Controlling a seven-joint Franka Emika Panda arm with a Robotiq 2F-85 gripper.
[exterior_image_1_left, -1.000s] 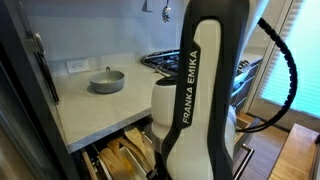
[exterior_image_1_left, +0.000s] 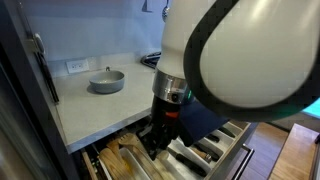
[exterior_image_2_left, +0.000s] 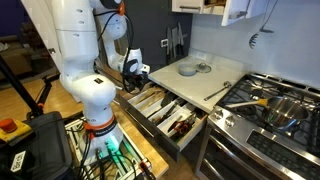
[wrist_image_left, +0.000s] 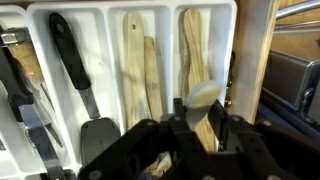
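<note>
In the wrist view my gripper is shut on a pale, rounded utensil end (wrist_image_left: 205, 95), perhaps a spoon; the rest of it is hidden by the fingers. It is above the right compartment of a white tray, where wooden utensils (wrist_image_left: 193, 45) lie. The middle compartment holds a wooden utensil (wrist_image_left: 135, 60) beside a shorter one. A black-handled spatula (wrist_image_left: 72, 60) lies in the compartment left of that. In exterior view 1 my hand (exterior_image_1_left: 160, 125) is low over the open drawer, its fingertips hard to make out.
Knives and other dark-handled tools (wrist_image_left: 28, 95) fill the tray's right side. A grey pot (exterior_image_1_left: 107, 82) stands on the white counter (exterior_image_1_left: 85, 120), which is mostly clear. A stove (exterior_image_2_left: 265, 105) is farther along.
The arm has swung and tilted in exterior view 1, its white link now leaning across the upper right. More of the drawer's contents show beneath it. The pot has not moved.
</note>
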